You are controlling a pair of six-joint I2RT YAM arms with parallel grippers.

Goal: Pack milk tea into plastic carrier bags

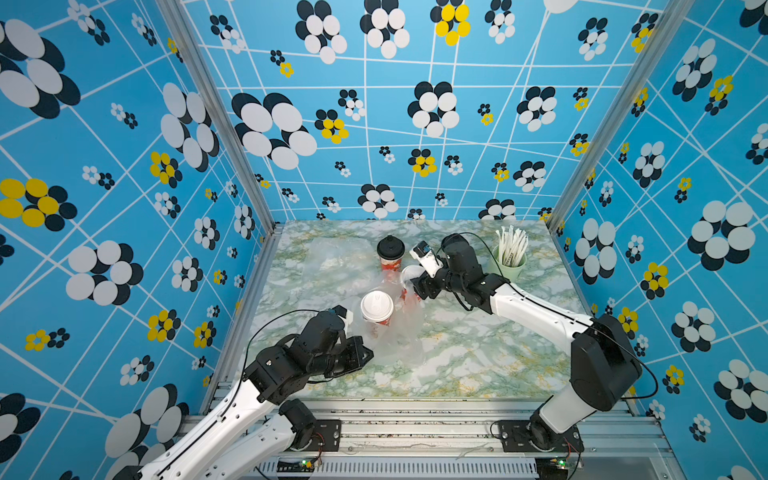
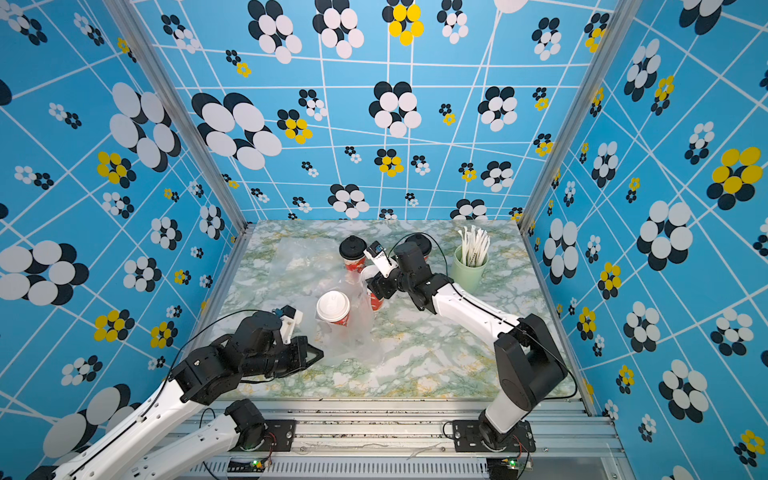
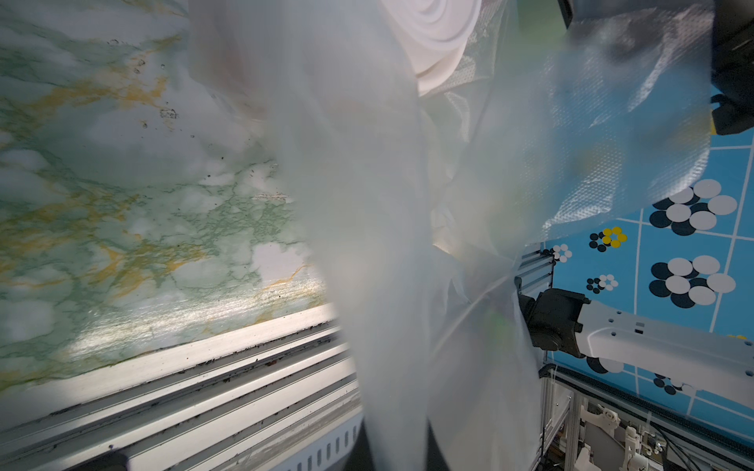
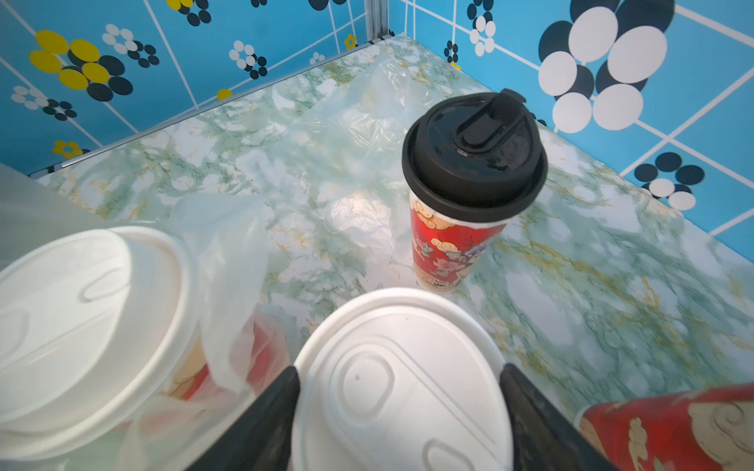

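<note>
A cup with a white lid (image 1: 377, 306) stands inside a clear plastic bag (image 1: 404, 348) in the middle of the table. My left gripper is shut on the bag, whose plastic stretches up from its fingertips across the left wrist view. A second white-lidded cup (image 4: 404, 392) stands to the right of and behind the bagged one. Around its lid is my right gripper, its fingers open, one finger at each side. Whether this second cup is in the bag is hard to tell.
A black-lidded red cup (image 4: 463, 243) stands behind, and another black-lidded cup (image 2: 417, 244) is partly hidden by the right arm. A flat clear bag (image 4: 361, 117) lies at the back left. A green straw holder (image 2: 467, 272) stands back right; the front right is clear.
</note>
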